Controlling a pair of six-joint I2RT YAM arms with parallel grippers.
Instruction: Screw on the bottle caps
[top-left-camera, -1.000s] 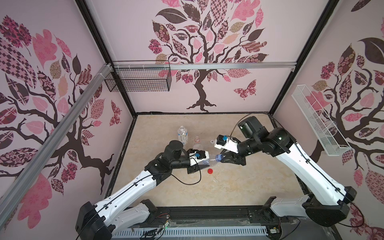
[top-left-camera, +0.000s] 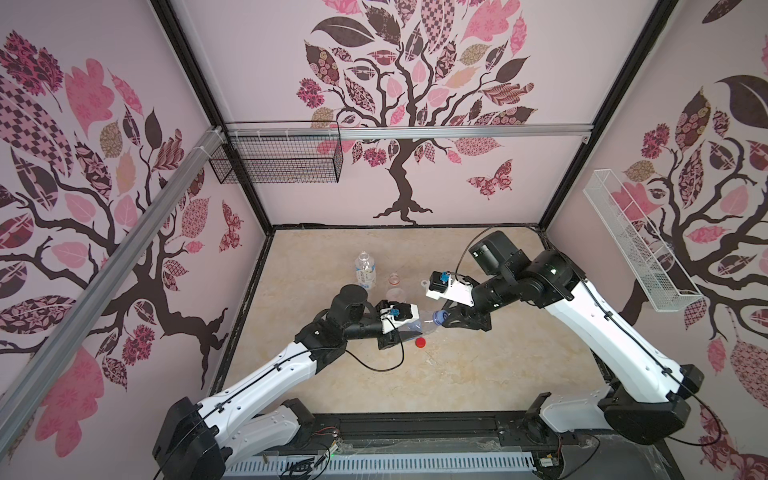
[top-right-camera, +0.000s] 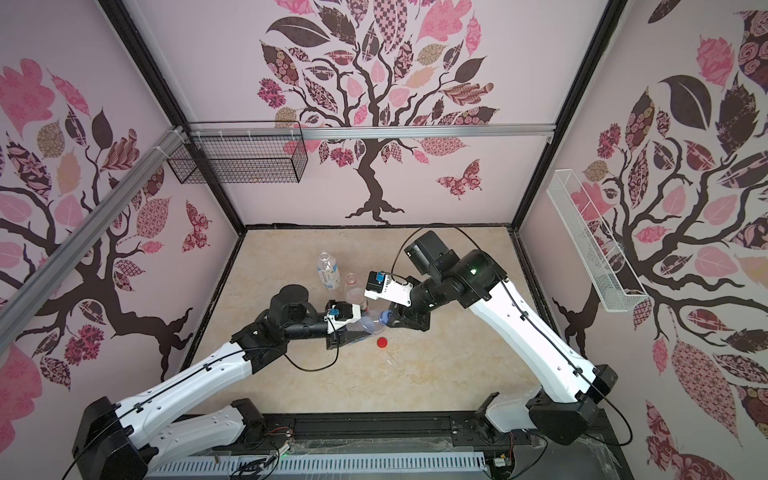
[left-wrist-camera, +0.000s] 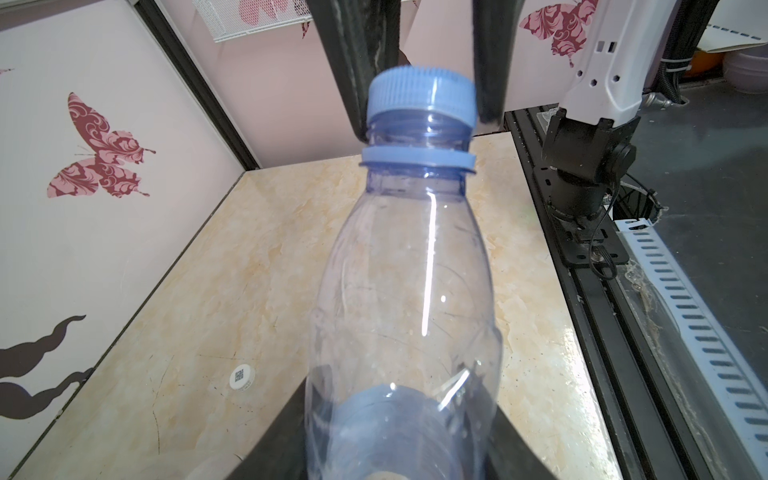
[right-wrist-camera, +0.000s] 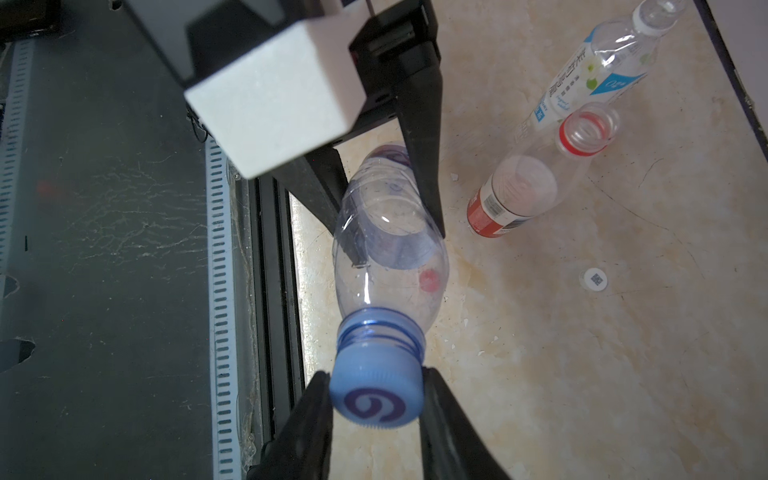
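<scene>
A clear bottle (left-wrist-camera: 404, 264) with a blue cap (right-wrist-camera: 376, 388) on its neck lies sideways in the air between both grippers. My left gripper has its fingers either side of the bottle's body; how tightly they press is unclear. My right gripper is shut on the cap. Behind them stand a red-label bottle (right-wrist-camera: 520, 192) and a taller blue-label bottle (right-wrist-camera: 592, 72), both with open-looking tops. A red cap (top-left-camera: 420, 342) and a white cap (right-wrist-camera: 593, 279) lie on the table.
The table (top-left-camera: 496, 376) is clear at the front and right. A black wire basket (top-left-camera: 276, 160) hangs at the back left, a white basket (top-left-camera: 640, 240) on the right wall.
Both arms have shifted slightly around the held bottle, the left one a little downward. The bottle stays between the grippers.
</scene>
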